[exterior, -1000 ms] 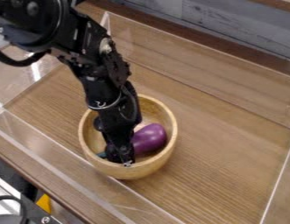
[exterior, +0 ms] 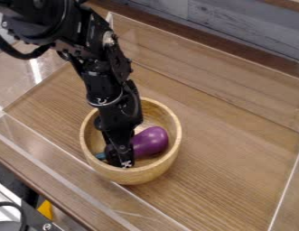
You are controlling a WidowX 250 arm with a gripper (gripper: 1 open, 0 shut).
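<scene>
My black gripper (exterior: 121,149) reaches from the top left down into a round tan bowl (exterior: 165,167) in the middle of the table. A purple eggplant-like object (exterior: 152,140) lies in the bowl against the right of the gripper. The teal stem end of the purple object shows at the gripper's left. The fingertips are dark and crowded by the purple object, which is between them.
The wooden table (exterior: 236,117) is clear to the right and behind. A grey wall runs along the back right. A small yellow item (exterior: 45,207) lies beyond the table's edge at bottom left.
The arm has shifted slightly, staying down in the bowl. The purple object looks nearly unmoved.
</scene>
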